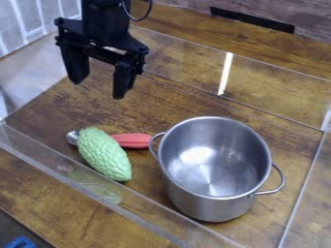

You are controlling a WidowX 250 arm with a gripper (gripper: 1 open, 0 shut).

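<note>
My black gripper (100, 73) hangs at the upper left of the camera view, its two fingers apart, above the wooden surface and behind the other objects. Nothing shows between the fingers. A green, bumpy vegetable (104, 155) lies at the lower left. Behind it and to its right is a red utensil-like object (131, 140) with a silvery tip at the left, partly hidden by the vegetable. A large steel pot (214, 199) with two side handles stands upright at the lower right, looking empty inside.
The wooden surface (258, 102) is clear at the middle and back right. Transparent panels border it at the left, front and right. A white strip (225, 74) stands out toward the back right.
</note>
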